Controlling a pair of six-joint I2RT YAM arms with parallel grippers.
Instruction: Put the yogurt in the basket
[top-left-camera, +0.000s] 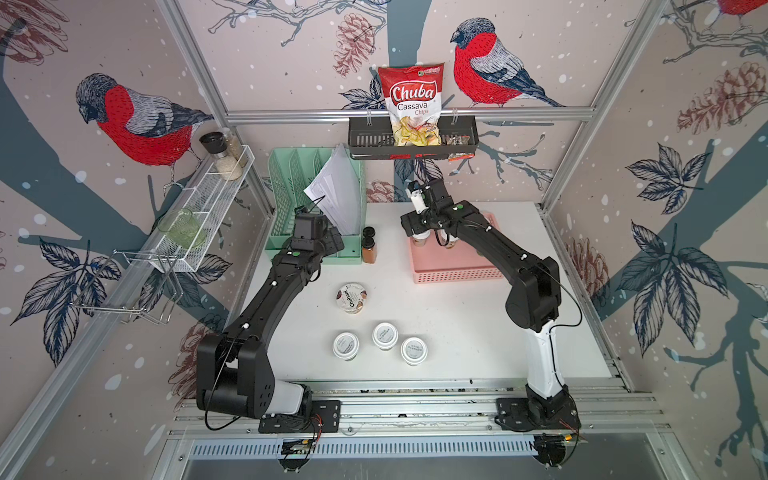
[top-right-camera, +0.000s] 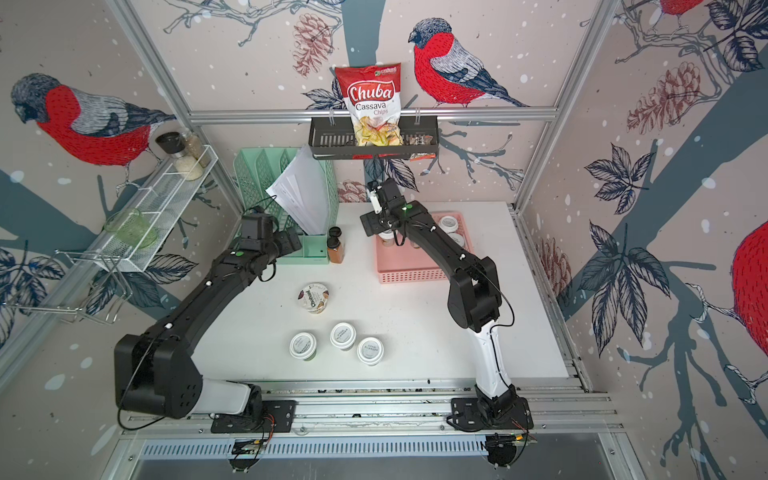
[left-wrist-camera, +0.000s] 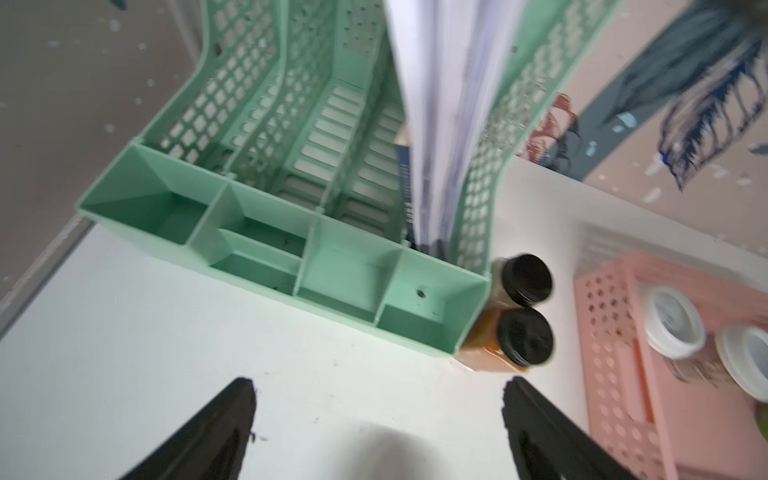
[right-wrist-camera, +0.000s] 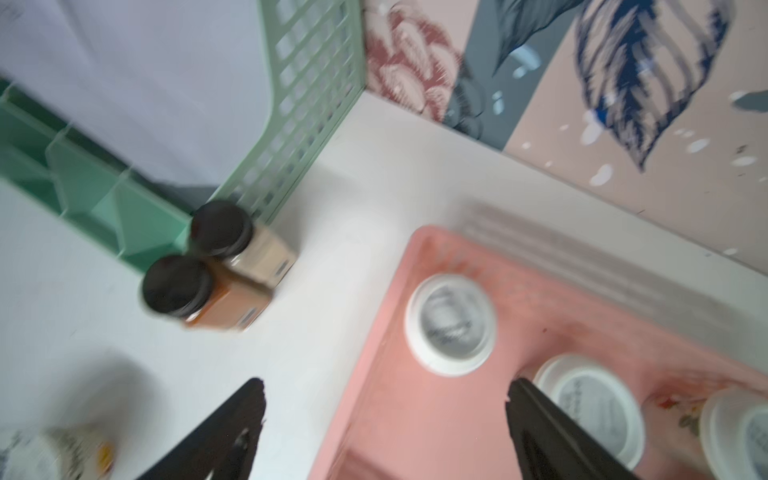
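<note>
The pink basket (top-left-camera: 457, 274) holds several white-lidded tubs, including one (right-wrist-camera: 449, 324) in its back left corner. Above it my right gripper has its fingers apart, nothing held between them. My left gripper, also open and empty, hangs in front of the green organizer (left-wrist-camera: 352, 280). On the table in front stand white-lidded tubs (top-left-camera: 345, 345) and a larger printed Chobani-like yogurt cup (top-left-camera: 351, 297).
Two spice jars (left-wrist-camera: 524, 336) stand between organizer and basket. A dark shelf (top-left-camera: 368, 140) with chips hangs at the back, and a white wire rack (top-left-camera: 192, 240) at the left. The table's right front is clear.
</note>
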